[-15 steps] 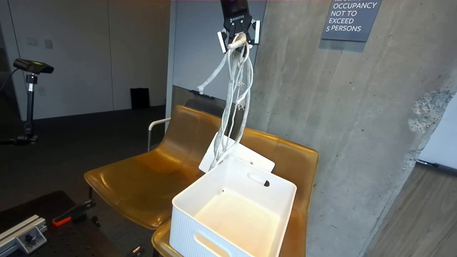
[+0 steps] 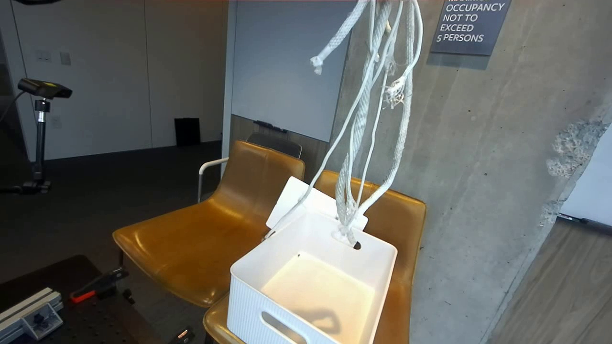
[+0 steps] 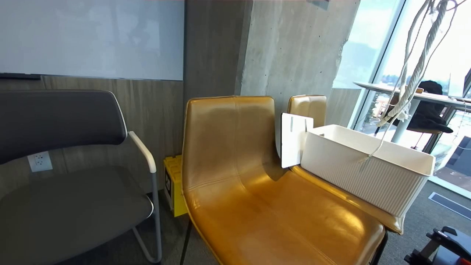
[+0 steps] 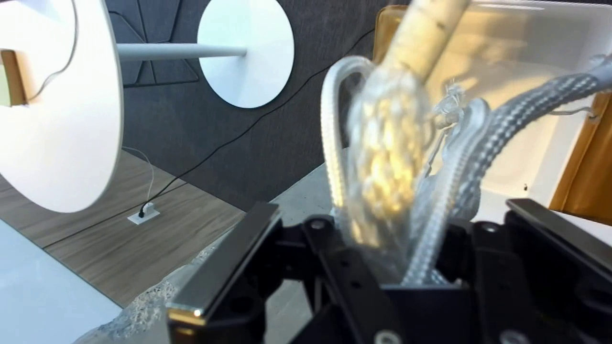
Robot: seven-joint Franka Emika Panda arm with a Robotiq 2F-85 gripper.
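Observation:
A bundle of white ropes (image 2: pixel 361 120) hangs from above, braided thick cords mixed with thin strands and frayed ends. In the wrist view my gripper is shut on the rope bundle (image 4: pixel 381 166), whose cords cover the fingertips. The gripper itself is out of both exterior views. Below is the white bin (image 2: pixel 261 286), open-topped with handle slots. The lower rope ends reach the bin's rear wall near its handle slot. One thin strand hangs outside the bin's side (image 3: pixel 353 172).
The bin sits on a tan leather chair (image 2: pixel 410 241), a flat white panel (image 2: pixel 287 200) leaning behind it. Another tan chair (image 3: pixel 265 207) stands alongside. Behind is a concrete wall (image 2: pixel 487 172); a round white table (image 4: pixel 63 143) shows in the wrist view.
The ropes have moved right in exterior view 1, from beside the bin to over its rear part.

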